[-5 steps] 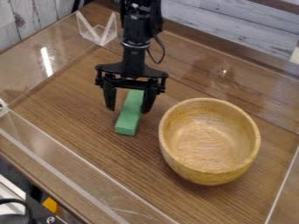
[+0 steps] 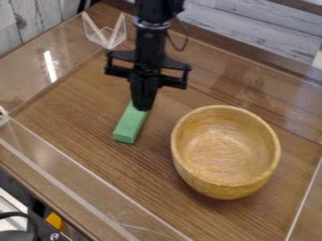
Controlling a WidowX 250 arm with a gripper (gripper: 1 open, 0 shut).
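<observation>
A green rectangular block (image 2: 130,124) lies on the wooden table, left of a large tan bowl (image 2: 225,151). My black gripper (image 2: 143,92) hangs just above the far end of the block, blurred by motion. It is shut, with nothing visible between its fingers.
The empty bowl takes up the right side of the table. Bare wood (image 2: 75,132) is free to the left and in front. White walls border the back, and a small white wire-like piece stands at the back left.
My gripper has risen from the block, which now shows more clearly beneath it. Over the last second the block has shifted slightly left.
</observation>
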